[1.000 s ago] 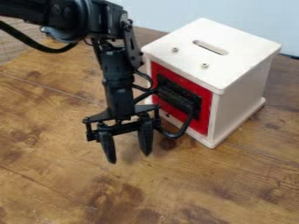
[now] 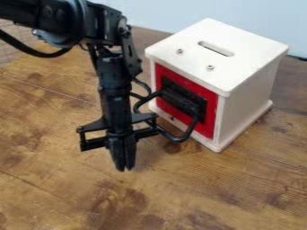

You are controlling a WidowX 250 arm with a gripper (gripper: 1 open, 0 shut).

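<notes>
My black gripper (image 2: 124, 153) hangs low over the wooden table, left of a white wooden box (image 2: 234, 72), its fingers closed together with nothing visible between them. The box has a red front face (image 2: 207, 126) with a dark panel on it, partly behind a black looped handle, and a slot with two small screws on its top.
Bare wooden table (image 2: 72, 193) is free in the foreground and to the left. A pale wall stands behind the box.
The gripper's fingers were apart a second ago and are now closed. The gripper has shifted slightly to the left and down.
</notes>
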